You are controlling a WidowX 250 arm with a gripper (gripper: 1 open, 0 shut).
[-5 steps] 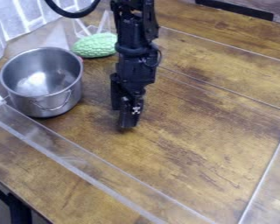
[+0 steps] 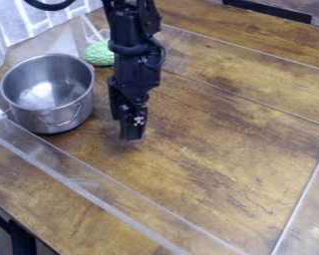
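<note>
My black gripper [image 2: 131, 118] hangs low over the wooden table, just right of a steel pot [image 2: 49, 94] on the left. Its dark fingertips are hard to make out, so I cannot tell whether it is open or shut or holds anything. A pale green textured object [image 2: 99, 54] lies behind the arm, partly hidden by it.
The wooden table [image 2: 229, 139] is clear to the right and in front. Clear plastic strips run along the left, front and right. A whitish cloth lines the back left, and a dark edge borders the back right.
My gripper has shifted slightly left, toward the pot, and the arm now covers more of the green object. The pot has not visibly moved.
</note>
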